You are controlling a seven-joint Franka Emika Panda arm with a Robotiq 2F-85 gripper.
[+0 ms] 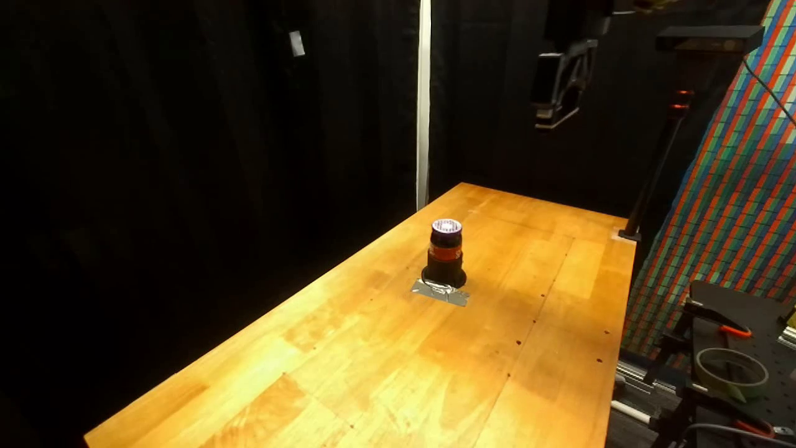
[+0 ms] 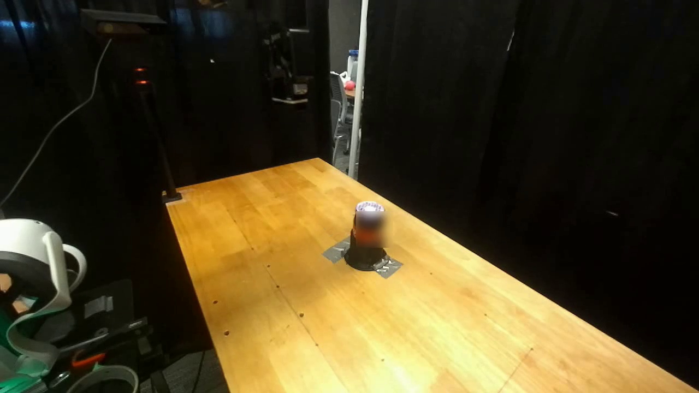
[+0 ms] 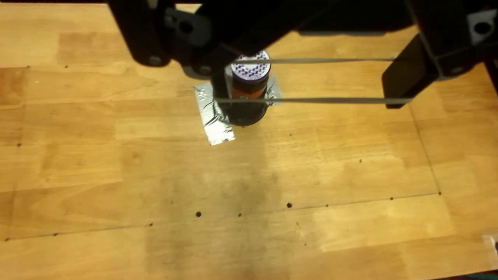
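A dark jar [image 1: 446,250] with an orange-red label and a white-and-purple patterned lid [image 3: 251,65] stands upright in a black round holder [image 2: 364,256]. Silver tape [image 3: 214,116] lies across the holder's base on the wooden table. High above the tabletop, well clear of the jar, hangs my gripper [image 1: 557,119]. Seen from the wrist, the gripper is open, with two thin bands stretched between its fingers. The left finger covers part of the jar's side in that view.
The wooden table [image 1: 358,351] is otherwise bare. A dark pole [image 1: 657,172] with a wide black top is fixed at its far corner. Beside the table sits a black cart [image 1: 712,321] with a tape roll [image 1: 731,369] on it. Dark curtains hang around.
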